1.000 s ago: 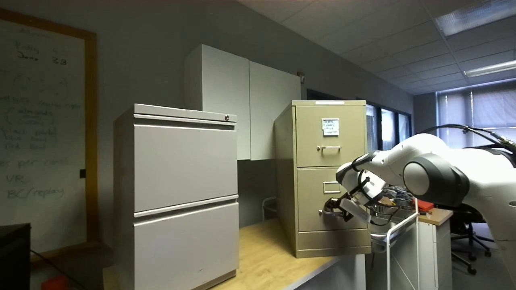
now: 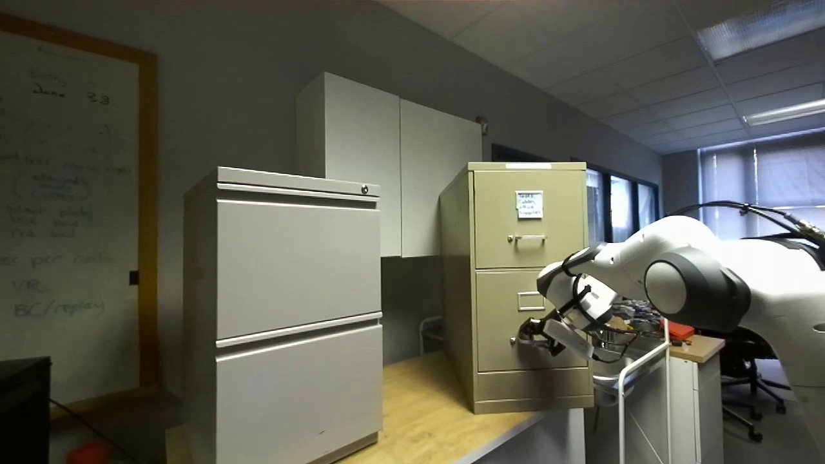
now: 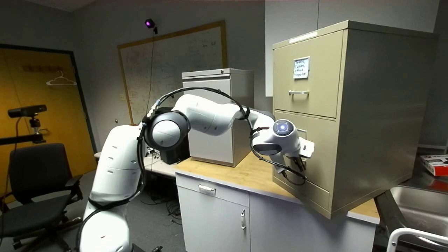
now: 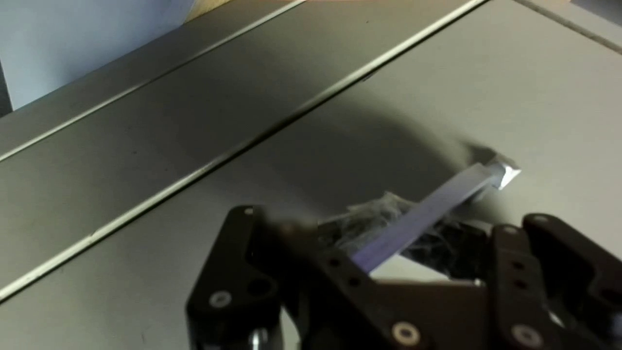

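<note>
A beige filing cabinet (image 2: 530,255) stands with both drawers closed. My gripper (image 2: 533,332) is at its lower drawer (image 2: 495,363), right by the handle. In the wrist view the metal handle (image 4: 434,209) crosses over the fingertips, hiding part of them, and its far end meets the drawer front. The fingers (image 4: 385,204), covered in clear wrap, are shut behind or beside the handle. Whether they pinch it cannot be told. In exterior view 2 the wrist covers most of that drawer's handle, while the upper drawer's handle (image 3: 299,92) is free.
A grey two-drawer cabinet (image 2: 298,270) is closed, to the left on the same wooden counter (image 2: 421,390). On the right are a white-railed cart (image 2: 646,363) and a sink (image 3: 420,205). Cables loop beneath my wrist. Open floor lies before the counter.
</note>
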